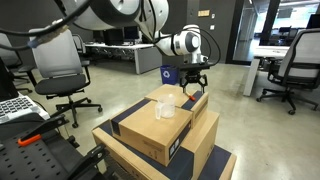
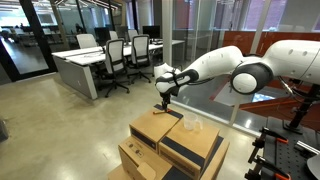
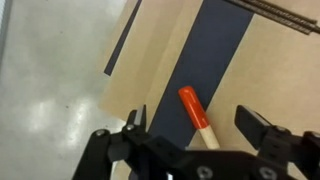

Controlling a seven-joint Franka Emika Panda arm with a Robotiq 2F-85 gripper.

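Note:
A slim stick with a red end and a pale, wood-coloured shaft [image 3: 194, 108] lies on a cardboard box [image 3: 150, 70], across its dark stripe. Its lower part passes behind my gripper's body in the wrist view. My open gripper is above it, one finger on either side and nothing held. In exterior view 1 the red end [image 1: 192, 97] shows as a small spot below the gripper [image 1: 195, 84]. From exterior view 2, the gripper [image 2: 165, 104] hangs over the far box of the stack; the height gap is hard to judge.
A clear cup stands on the boxes nearer the arm's base. Thin brown rods [image 3: 275, 12] cross the wrist view's top right corner. The box ends at the left there, with grey floor [image 3: 60, 100] beyond. Office chairs [image 1: 295, 66] stand well away.

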